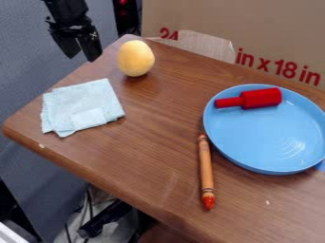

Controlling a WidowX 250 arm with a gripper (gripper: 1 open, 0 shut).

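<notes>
My black gripper hangs at the top left, over the grey area beyond the table's edge, apart from the objects; its finger state is unclear. A light blue folded cloth lies on the wooden table at the left. A yellow egg-shaped object stands near the back left. An orange crayon with a red tip lies right of centre. A blue plate on the right holds a red object with a handle.
A cardboard box with red printing fills the back right. The table's middle is clear. Its left edge drops to a grey area with cables below.
</notes>
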